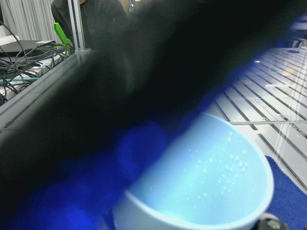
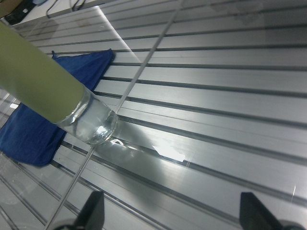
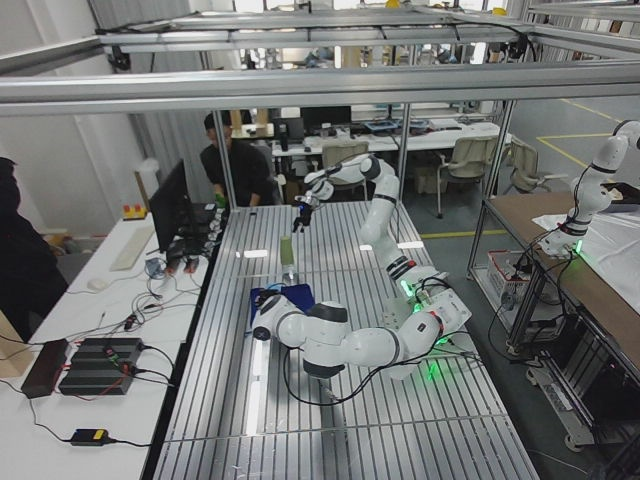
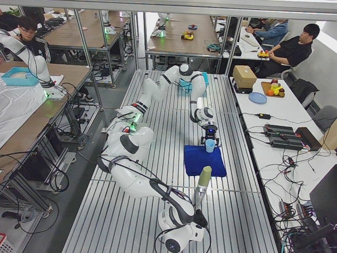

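A light blue cup point(image 4: 209, 146) is at the blue cloth point(image 4: 196, 164), with my left gripper point(image 4: 209, 140) around it; in the left wrist view the cup point(image 1: 206, 177) fills the lower middle, and whether the fingers close on it is unclear. A green bottle with a clear base point(image 4: 203, 179) stands on the slatted table near the cloth. My right gripper is open, above the table beside the bottle point(image 2: 38, 76), nothing between its fingers.
A blue container point(image 4: 185, 84) lies at the table's end. Monitors, cables and power boxes point(image 3: 100, 365) crowd the white side desk. The slatted table is otherwise largely clear.
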